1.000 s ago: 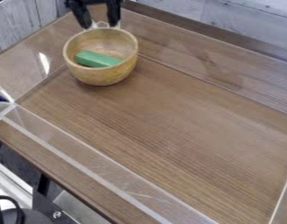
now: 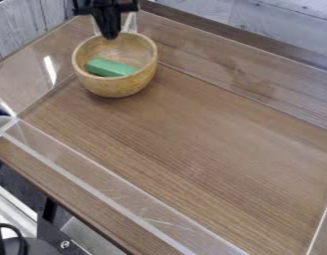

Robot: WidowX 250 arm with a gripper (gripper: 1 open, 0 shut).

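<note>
A light wooden bowl (image 2: 116, 84) sits at the upper left of the table, with a green block (image 2: 113, 67) lying inside it. The dark gripper (image 2: 109, 28) is above the far side of the bowl, near the top edge of the view. Its fingertips look close together, with nothing visible between them; detail is blurred.
The brown wooden table (image 2: 219, 159) is clear to the right and front. Clear tape strips cross its left front. A pale wall panel is at the top left, and dark cables lie at the lower left corner.
The gripper has shifted slightly over the past second and now reaches lower toward the bowl's far rim. The bowl and green block look unmoved.
</note>
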